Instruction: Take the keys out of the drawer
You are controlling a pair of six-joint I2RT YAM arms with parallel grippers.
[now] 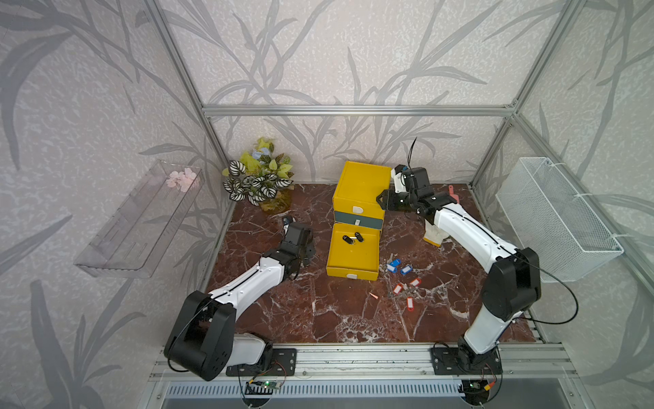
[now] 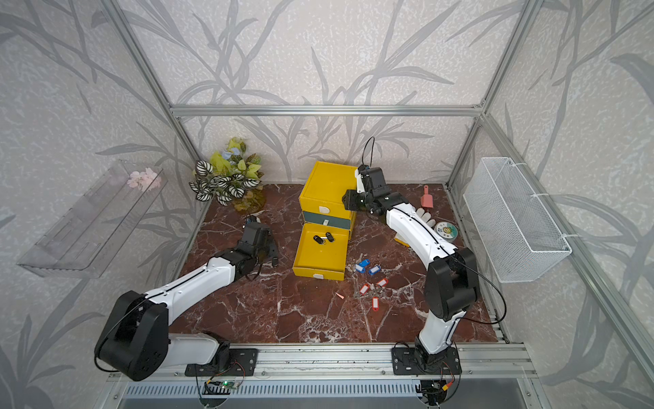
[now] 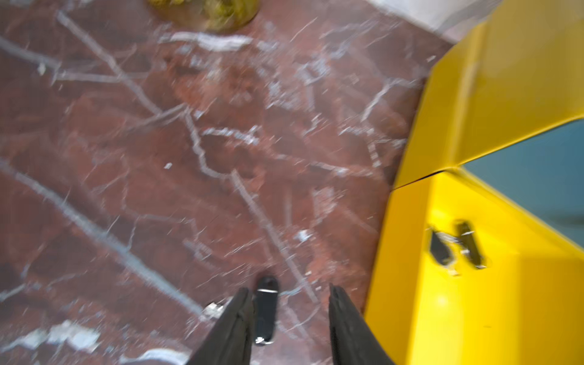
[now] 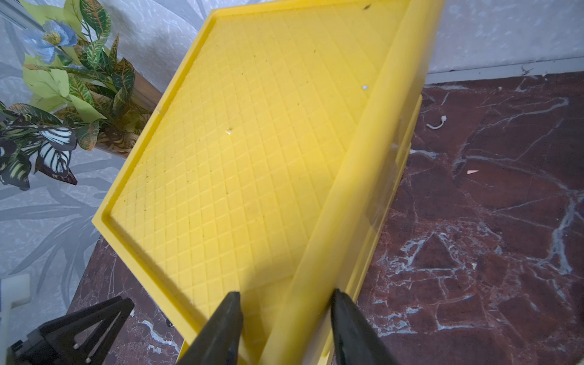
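Observation:
A yellow drawer cabinet (image 1: 361,177) stands at the back centre, its lower drawer (image 1: 352,257) pulled out. Two black key fobs (image 1: 347,239) lie in that drawer. My left gripper is open over the marble left of the drawer, and a black key fob (image 3: 265,310) lies on the table between or just below its fingers. My right gripper is at the cabinet's top right edge, fingers either side of the yellow rim, part open; whether it grips is unclear.
A plant (image 1: 259,177) stands back left. Several blue and red key tags (image 1: 406,270) lie right of the drawer. A glove (image 2: 423,216) and pink scoop (image 2: 426,199) are behind the right arm. Open marble lies front and left.

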